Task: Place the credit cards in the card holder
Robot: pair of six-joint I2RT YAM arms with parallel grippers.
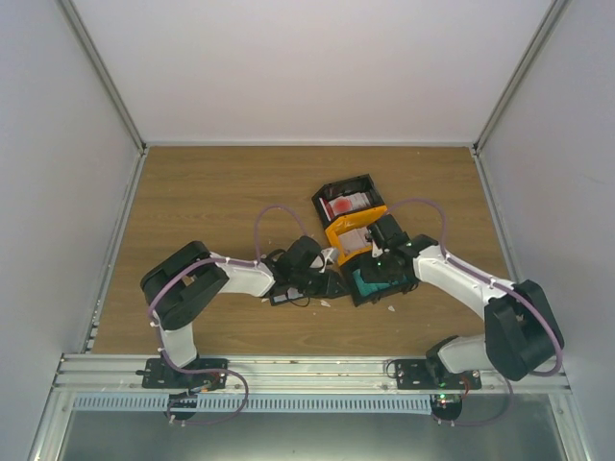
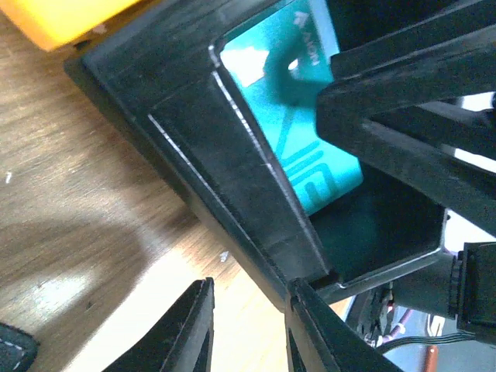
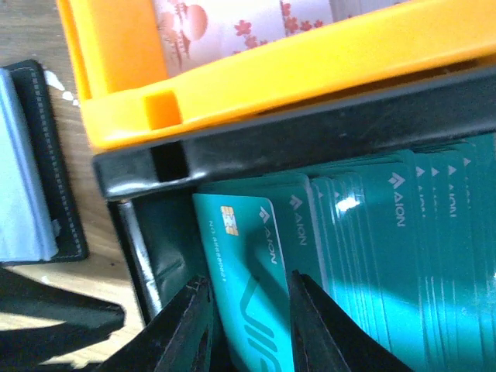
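Teal cards (image 3: 232,263) stand in a row in the nearest black box (image 1: 357,300). My right gripper is part open over that box, one finger to each side of the leading teal card as seen from its wrist. My left gripper is just outside the box's left wall (image 2: 225,163). Its fingers stand apart, and bare table and a bit of the box's wall show between them. The card holder, black with a light blue face (image 3: 19,178), lies flat to the left; in the top view the left arm covers much of it.
Touching the teal cards' box is an orange box (image 1: 341,242) with pale cards, and behind it a black box (image 1: 360,182) with red and white cards. Both grippers are close together. Bare wood lies far left and at the right.
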